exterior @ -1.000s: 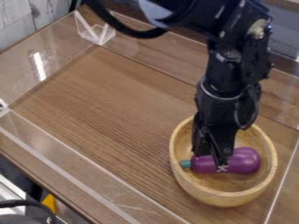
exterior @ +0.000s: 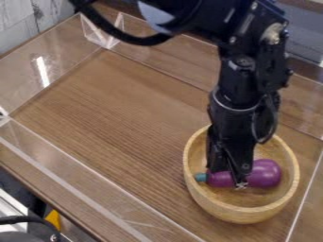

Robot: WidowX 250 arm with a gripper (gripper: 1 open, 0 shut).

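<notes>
A wooden bowl point(exterior: 240, 208) stands at the right of the table. In it lies a purple toy point(exterior: 263, 174) with a teal tip point(exterior: 202, 177), perhaps an eggplant. My black gripper point(exterior: 237, 168) reaches down into the bowl over the toy, its lower end partly covering it. Whether the fingers are apart or shut, and whether they touch the toy, is hard to tell.
The wooden tabletop point(exterior: 108, 113) is clear on the left and middle. A clear plastic piece point(exterior: 108, 26) is at the back left edge. Black cables and a small yellow object point(exterior: 53, 216) are at the lower left corner.
My gripper's lower end has shifted slightly within the bowl over the last second; the purple toy and the rest of the scene look much the same.
</notes>
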